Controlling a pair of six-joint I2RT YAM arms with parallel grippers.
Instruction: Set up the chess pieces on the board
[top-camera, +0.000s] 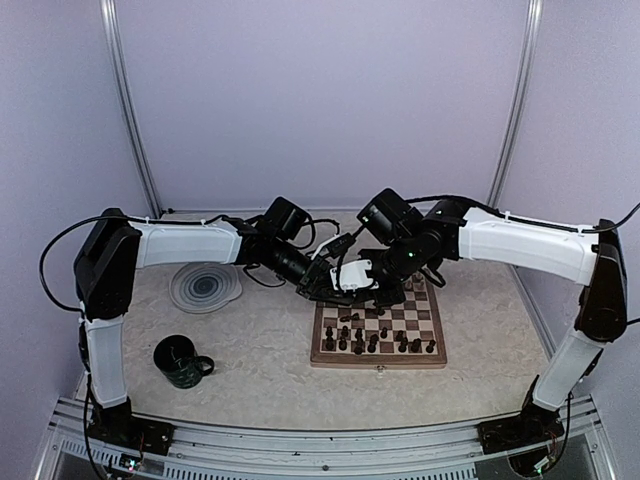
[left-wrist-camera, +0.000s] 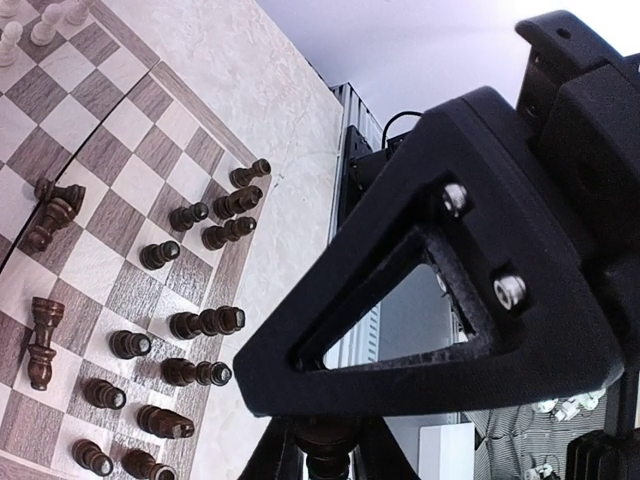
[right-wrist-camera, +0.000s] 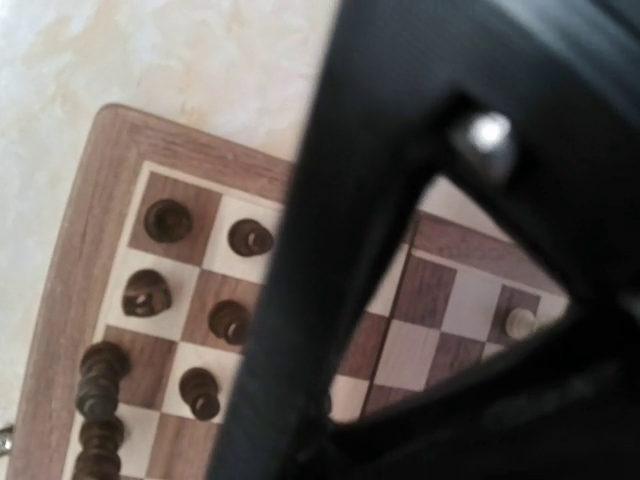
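Note:
The chessboard lies on the table, with dark pieces along its near edge and several lying on their sides mid-board, such as a rook. My two grippers meet above the board's far left part, overlapping in the top view. My left gripper is shut on a dark chess piece, low in the left wrist view. My right gripper is beside it; its black frame fills much of the right wrist view, and its fingertips cannot be made out. Light pieces show at the board's far end.
A dark mug stands at the front left, and a round translucent lid lies behind it. The table is clear to the right of the board and between mug and board.

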